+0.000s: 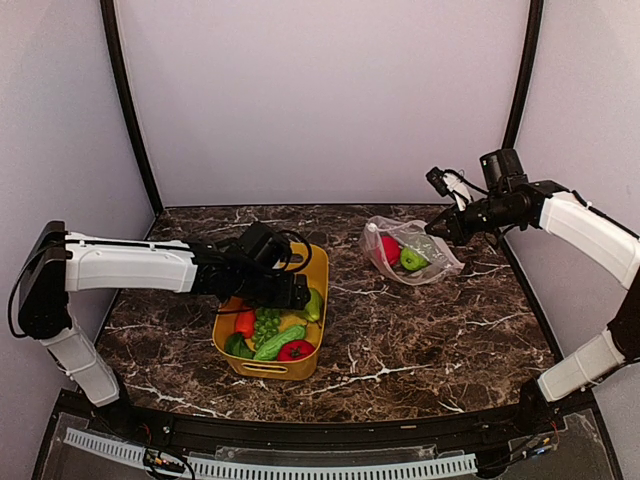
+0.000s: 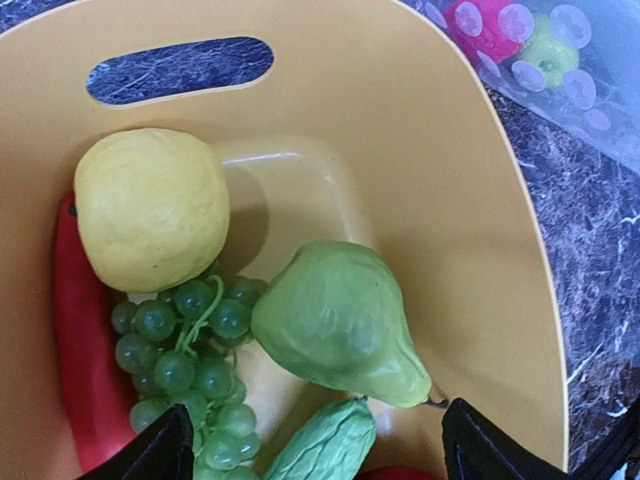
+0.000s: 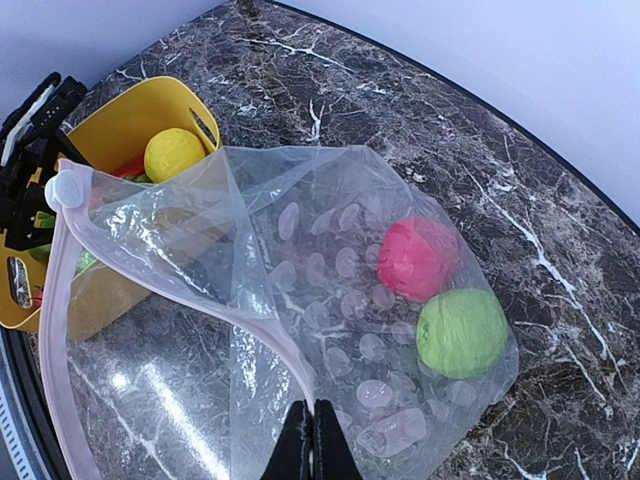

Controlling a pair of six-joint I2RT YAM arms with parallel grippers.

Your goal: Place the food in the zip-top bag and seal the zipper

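Observation:
A clear zip bag (image 3: 300, 260) lies on the table at the right with its mouth gaping; inside sit a pinkish-red food piece (image 3: 418, 258) and a round green one (image 3: 462, 332). My right gripper is shut at the bag's rim, the edge of the film running into its fingertips. Over the yellow bin (image 1: 270, 370) my left gripper stands open, nothing between its fingers. Below it in the bin are a green pear (image 2: 335, 320), a yellow fruit (image 2: 152, 210), green grapes (image 2: 190, 350), a red pepper (image 2: 85, 350) and a wrinkled green vegetable (image 2: 325, 445).
A red tomato (image 1: 296, 350) and a dark green vegetable (image 1: 238, 346) lie at the bin's near end. The bin's walls rise around the food. Bare marbled table (image 1: 380, 350) stretches between bin and bag and in front of the bag.

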